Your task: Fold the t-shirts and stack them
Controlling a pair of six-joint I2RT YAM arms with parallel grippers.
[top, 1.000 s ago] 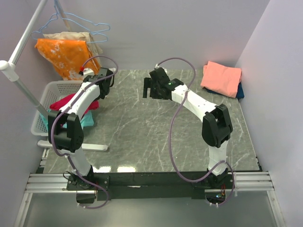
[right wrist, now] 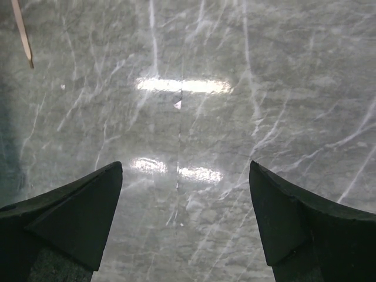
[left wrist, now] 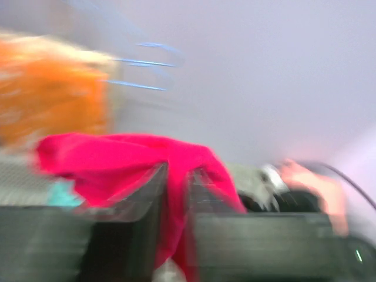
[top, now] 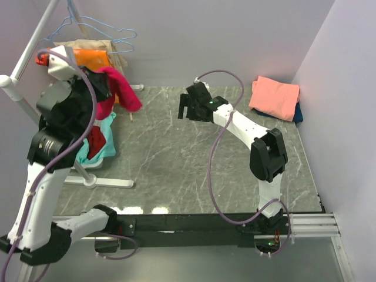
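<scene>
My left gripper is raised high over the laundry basket at the left, with a bright red shirt [top: 120,91] hanging between its blurred fingers. In the basket lie a darker red cloth [top: 96,142] and a cyan cloth [top: 103,128]. At the back right of the table a folded salmon shirt [top: 275,96] rests on a dark blue folded one [top: 296,114]. My right gripper is open above bare marble, nothing between its fingers.
A clothes rack [top: 23,103] with blue hangers, an orange cloth [top: 88,57] and a beige cloth stands at the left. The middle of the marble table [top: 164,158] is clear.
My left arm has risen sharply toward the top camera, lifting the bright red shirt out of the basket. The right arm has barely moved.
</scene>
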